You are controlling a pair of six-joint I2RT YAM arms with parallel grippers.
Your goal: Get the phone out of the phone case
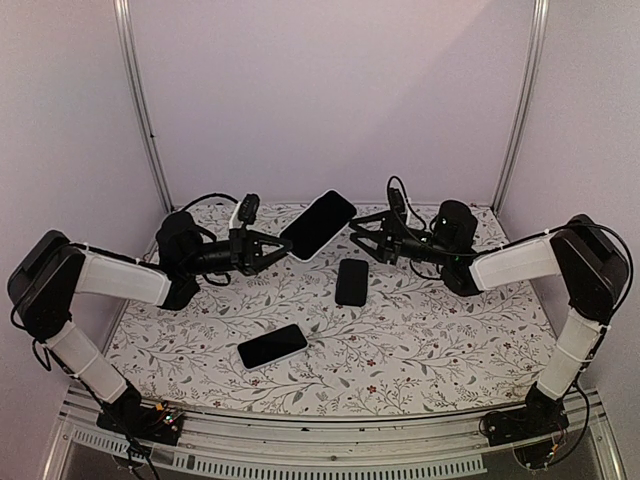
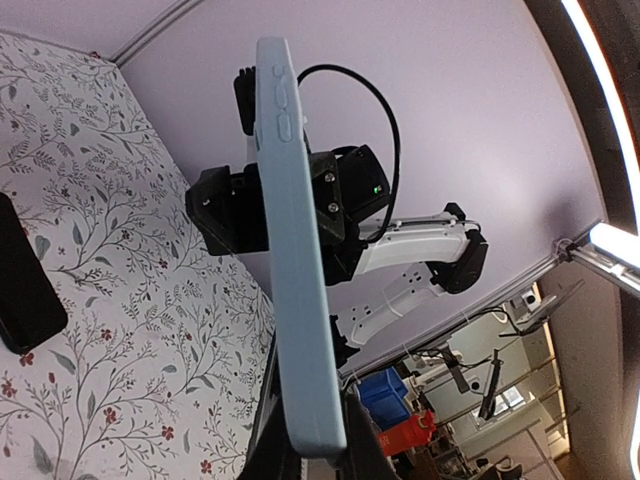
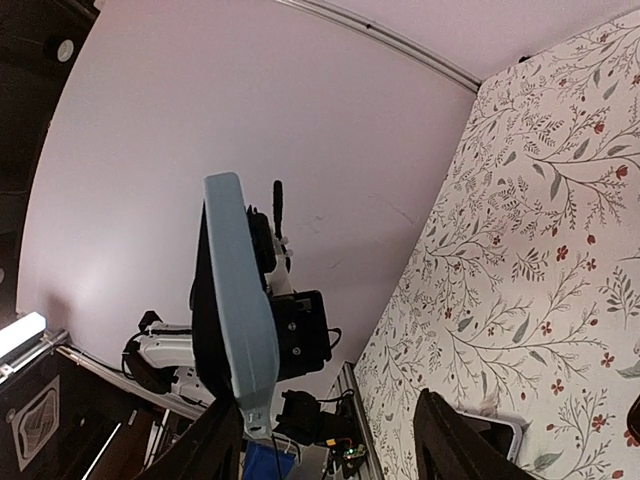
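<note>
In the top view a phone with a dark screen (image 1: pixel 320 224) hangs tilted above the table, its pale rim showing. My left gripper (image 1: pixel 287 246) is shut on its lower left end. The left wrist view has the light blue side of the phone case (image 2: pixel 293 250) edge-on, with side buttons near its top. My right gripper (image 1: pixel 357 230) stands open by the upper right end of the phone; in the right wrist view nothing fills the space between its fingers. The same pale case edge (image 3: pixel 243 290) rises by the left finger there. Whether they touch cannot be told.
A black phone-shaped piece (image 1: pixel 352 282) lies on the flowered table, below the right gripper in the top view. Another phone with a pale rim (image 1: pixel 273 347) lies nearer the front edge. The front right of the table is clear.
</note>
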